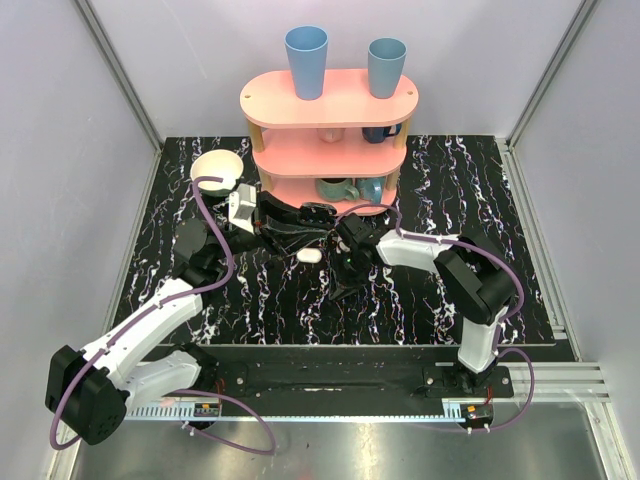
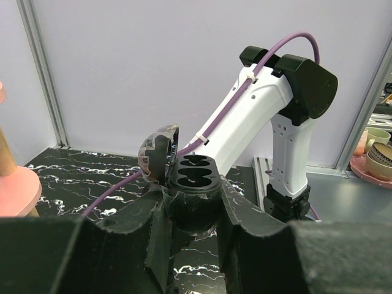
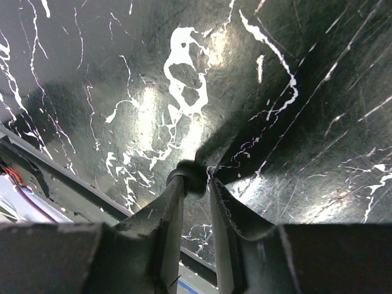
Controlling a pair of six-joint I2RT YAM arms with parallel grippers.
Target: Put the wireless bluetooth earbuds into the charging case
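Observation:
The black charging case [image 1: 317, 212] is held up by my left gripper, which is shut on it; its lid stands open, showing empty-looking dark wells [image 2: 194, 173]. Low over the marble table, my right gripper has its fingertips close around or just beside a small black earbud [image 3: 190, 179] lying on the surface; whether they grip it is unclear. In the top view that gripper is below and right of the case.
A pink shelf [image 1: 329, 85] with cups stands at the back, a cream bowl [image 1: 215, 165] at back left. A small white piece [image 1: 309, 256] lies mid-table. The right side of the marble table [image 1: 480, 200] is clear.

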